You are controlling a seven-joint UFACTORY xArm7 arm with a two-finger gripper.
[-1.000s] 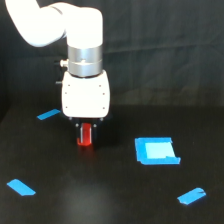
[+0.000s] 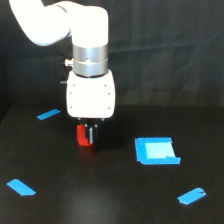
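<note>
A small red object [image 2: 83, 136] is at the dark table's left of centre, under the white arm. My gripper [image 2: 91, 132] points down right beside it, its dark fingertips overlapping the red object's right side in the view. The fingers are small and dark against the black table, so their spacing is unclear. Whether they touch the red object cannot be made out.
A white square [image 2: 159, 150] framed by blue tape [image 2: 143, 143] lies to the right. Blue tape strips mark the table at back left [image 2: 48, 114], front left [image 2: 20, 187] and front right [image 2: 191, 196]. Between them the dark surface is clear.
The arm has shifted slightly right. The red object showed between the fingertips before; now it shows mostly to their left and looks slightly turned.
</note>
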